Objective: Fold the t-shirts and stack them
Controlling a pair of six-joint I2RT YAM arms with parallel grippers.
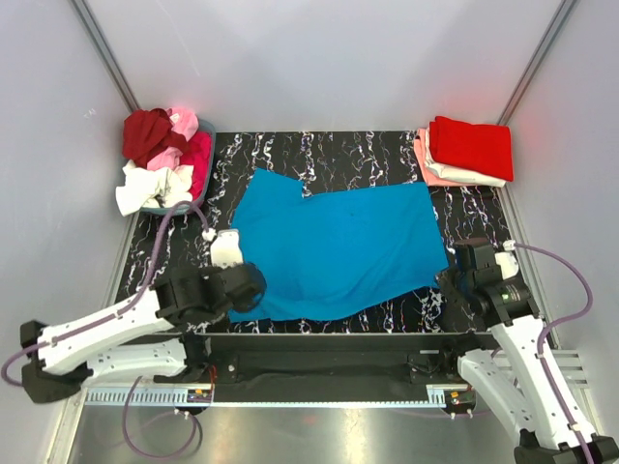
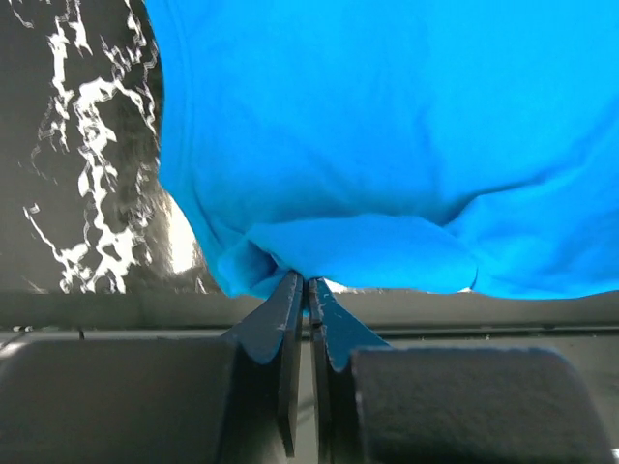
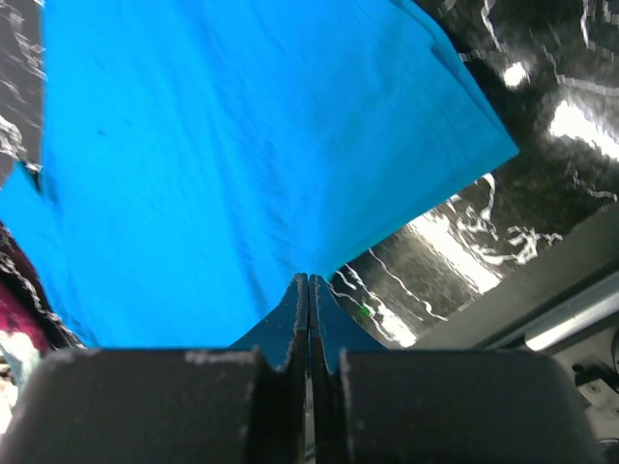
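A blue t-shirt [image 1: 338,242] lies spread on the black marbled table. My left gripper is shut at the shirt's near-left edge, where a gathered flap of cloth [image 2: 368,246] meets its fingertips; the fingertips appear to pinch that cloth. My right gripper is shut at the shirt's near-right edge, its tips touching or just over the hem; whether cloth is between them is hard to tell.
A basket [image 1: 201,193] of red, pink and white clothes stands at the back left. Folded red, white and pink shirts [image 1: 469,145] are stacked at the back right. Walls enclose the table.
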